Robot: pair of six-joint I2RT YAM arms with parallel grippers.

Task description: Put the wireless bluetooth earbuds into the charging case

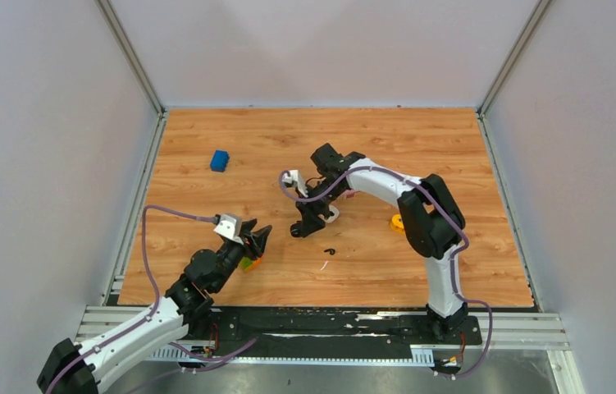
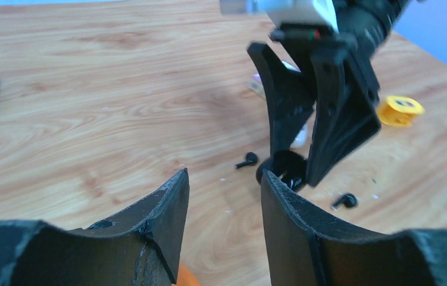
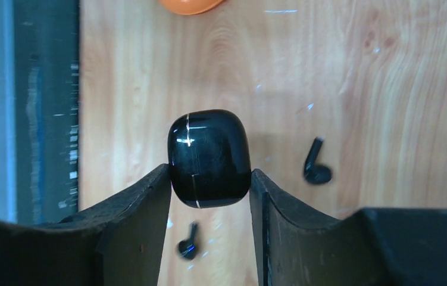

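My right gripper is shut on the glossy black charging case [image 3: 208, 156], gripping it by its sides above the table. The left wrist view shows the case [image 2: 289, 167] between the right fingers; whether its lid is raised, I cannot tell. Two black earbuds lie on the wood: one earbud [image 3: 316, 165] and another earbud [image 3: 189, 242], both apart from the case. From the top only one earbud [image 1: 330, 251] shows; the right arm hides the other. My left gripper is open and empty, to the left of the case.
An orange cup [image 1: 253, 264] with something green sits under the left gripper. A white box [image 1: 332, 213] is partly hidden by the right arm. A yellow ring [image 1: 397, 222] lies beside that arm, a blue block [image 1: 219, 161] at the back left. The back right of the table is clear.
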